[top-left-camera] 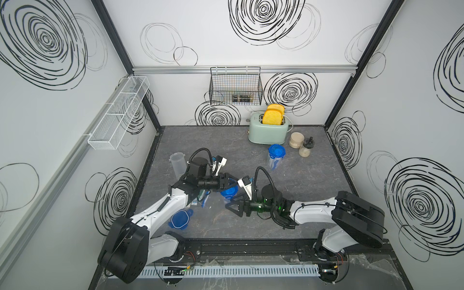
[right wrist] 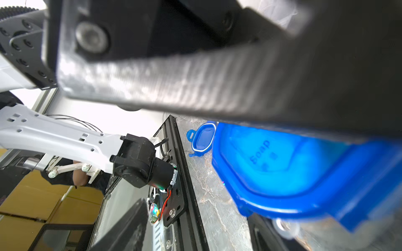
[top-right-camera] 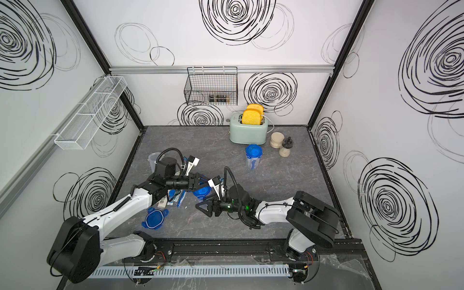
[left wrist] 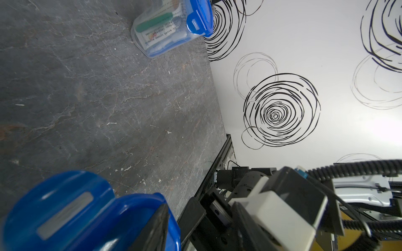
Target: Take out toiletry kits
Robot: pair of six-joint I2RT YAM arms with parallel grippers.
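Observation:
A container with a blue lid [top-left-camera: 229, 192] marked "Soap" sits between my grippers at the front middle; the right wrist view shows its lid [right wrist: 276, 159] close up. My left gripper [top-left-camera: 232, 181] is over it, my right gripper [top-left-camera: 233, 206] low at its front side. Both are near or against the container; I cannot tell whether either grips it. A loose blue lid [top-left-camera: 179, 219] lies at front left. A clear empty cup [top-left-camera: 177, 163] and small toiletry packets [top-right-camera: 174, 198] lie around the left arm. Another blue-lidded container [left wrist: 163, 29] with packets inside stands behind.
A mint toaster [top-left-camera: 267, 135] with yellow slices, a beige jar [top-left-camera: 296, 140] and a dispenser bottle [top-left-camera: 305, 149] stand at back right. A wire basket [top-left-camera: 235, 87] and white rack [top-left-camera: 116, 111] hang on the walls. The back left tabletop is clear.

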